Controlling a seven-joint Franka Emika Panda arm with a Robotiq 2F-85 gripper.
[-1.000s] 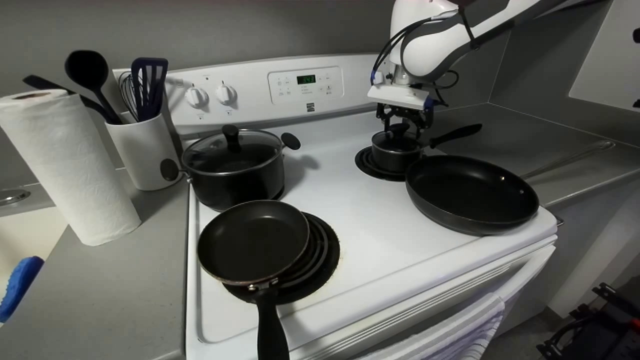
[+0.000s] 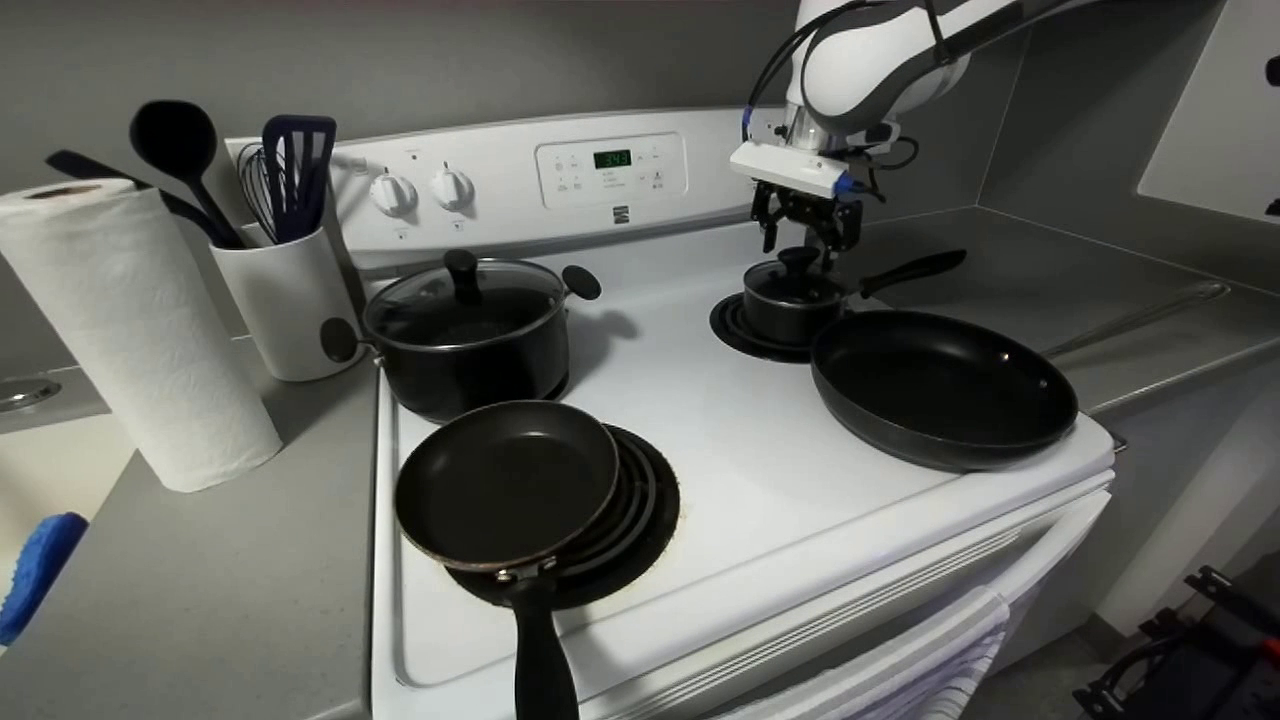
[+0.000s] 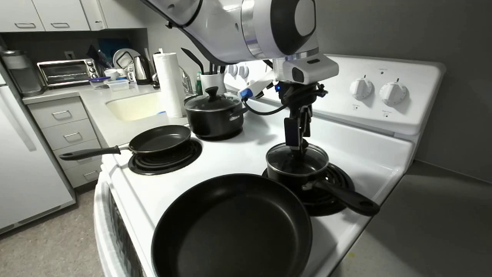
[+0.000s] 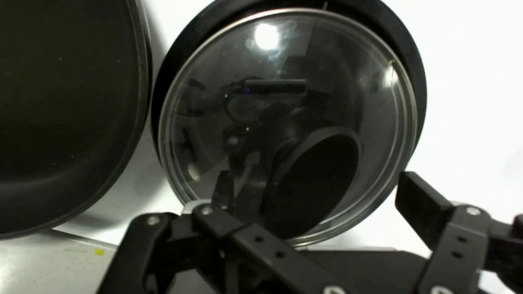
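A small black saucepan [image 2: 788,319] sits on the back right burner under a glass lid [image 4: 294,63]. The lid's black knob [image 4: 314,181] shows large in the wrist view, set off toward the lower part of the lid. Above it my gripper stands open, its fingers [image 4: 424,206] well apart. In exterior view 1 the gripper [image 2: 806,240] hangs just over the lid, slightly right of the knob. From exterior view 2 the fingers [image 3: 292,133] cover much of the knob. Whether they touch it I cannot tell.
A large black frying pan [image 2: 942,390] lies close in front of the saucepan. At the left are a lidded pot [image 2: 480,360] and a small frying pan [image 2: 510,486]. The saucepan's handle [image 3: 346,196] points toward the right counter. The stove's middle [image 2: 708,444] is clear.
The gripper has risen slightly and turned about its vertical axis, with the wrist tilting a little. It has shifted a bit left. The saucepan and its lid have not moved.
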